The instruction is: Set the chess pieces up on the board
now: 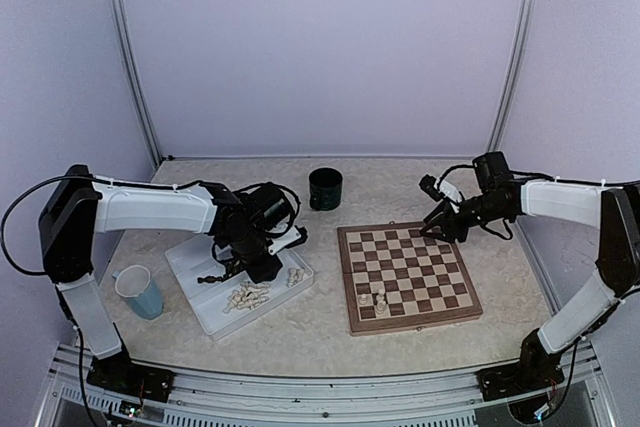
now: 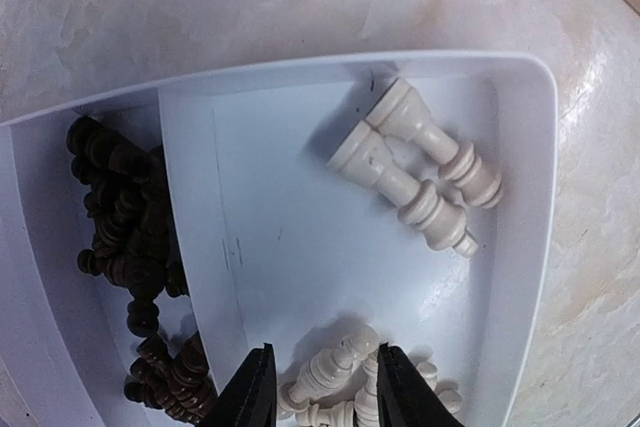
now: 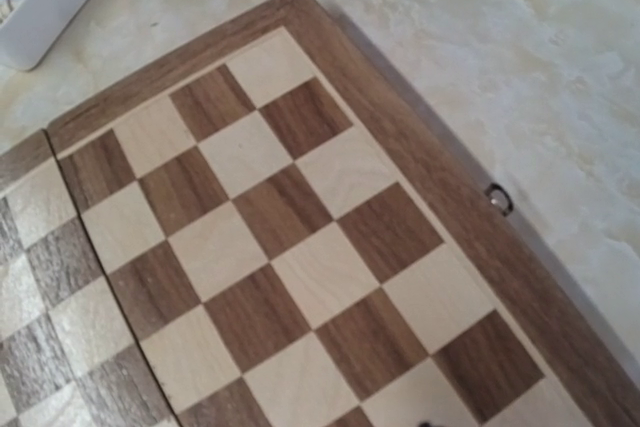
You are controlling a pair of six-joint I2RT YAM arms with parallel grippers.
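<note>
Inside the white tray [image 2: 545,237], my left gripper stands open over a cluster of white chess pieces [image 2: 325,372], its fingers apart. Nothing is clearly held between them. Two larger white pieces [image 2: 400,187] lie on their sides farther along the same compartment. Dark pieces [image 2: 125,207] are heaped in the neighbouring compartment. On the chessboard [image 1: 410,272], a few white pieces [image 1: 381,307] stand near the front left corner. Over the board's back right corner hangs my right gripper [image 1: 436,234]; its wrist view barely shows a fingertip, so whether it is open or shut cannot be judged.
A light blue mug [image 1: 138,292] stands left of the tray, close to it. Behind, a dark green cup [image 1: 325,189] stands between tray and board. The board's metal catch [image 3: 498,199] sticks out from its edge. Bare table lies between tray and board.
</note>
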